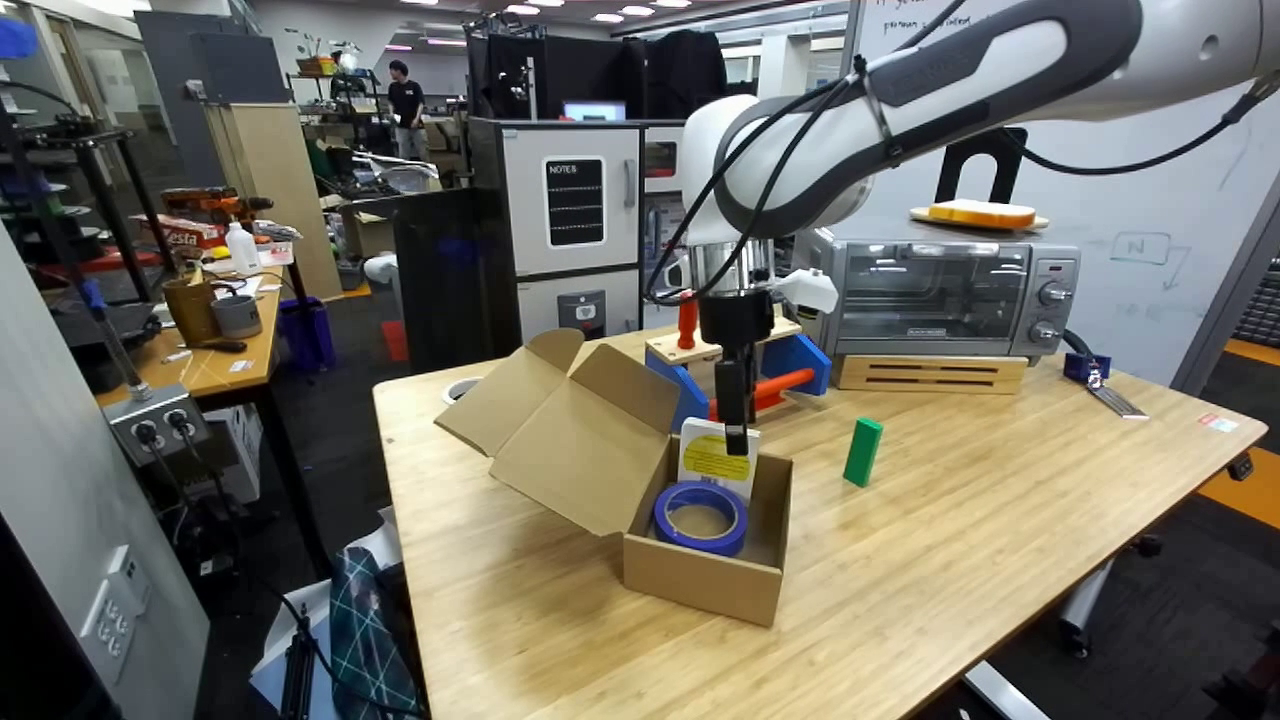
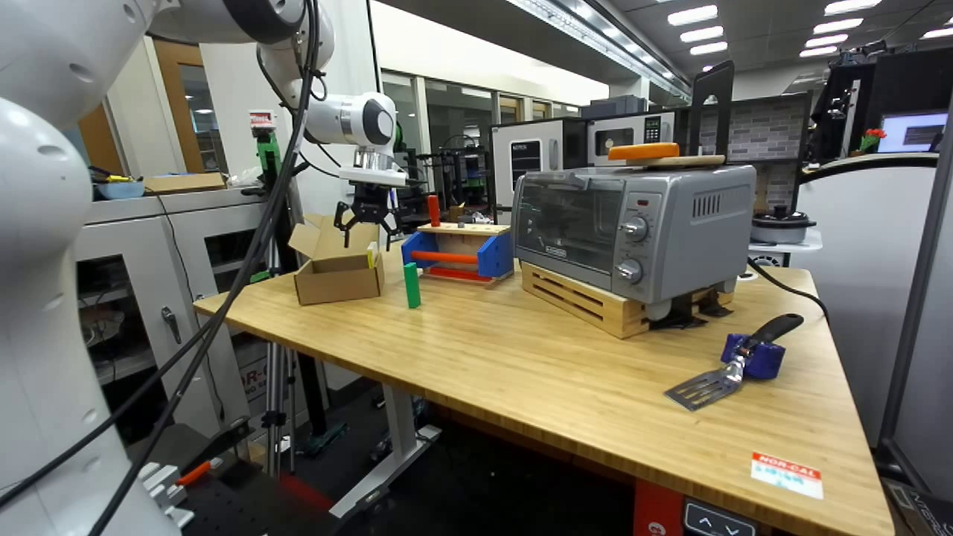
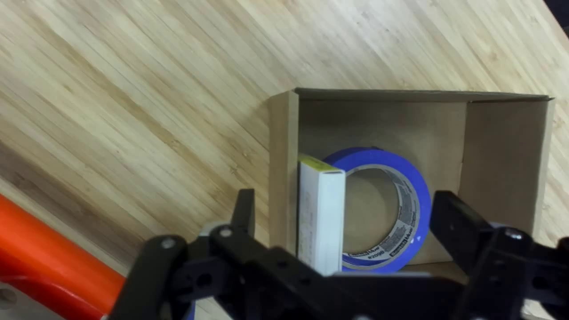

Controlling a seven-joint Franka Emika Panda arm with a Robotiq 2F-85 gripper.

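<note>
An open cardboard box [image 1: 708,580] stands on the table, its lid flaps [image 1: 584,451] folded back to the left. Inside lies a roll of blue tape [image 1: 727,535]. Beside the roll a small white box with a yellow label [image 1: 717,457] stands upright against one wall. My gripper points down over the cardboard box with its fingers [image 3: 243,210] wide apart. In the wrist view, the white box and most of the roll appear between them, with nothing gripped. From the side, the gripper [image 2: 367,234] hangs above the box's rim.
A green block [image 1: 863,451] stands upright right of the box. Behind are a blue and red wooden toolbox [image 2: 457,251] and a toaster oven [image 2: 632,234] on a wooden stand. A spatula [image 2: 717,380] rests at the far right. The table's front and middle are clear.
</note>
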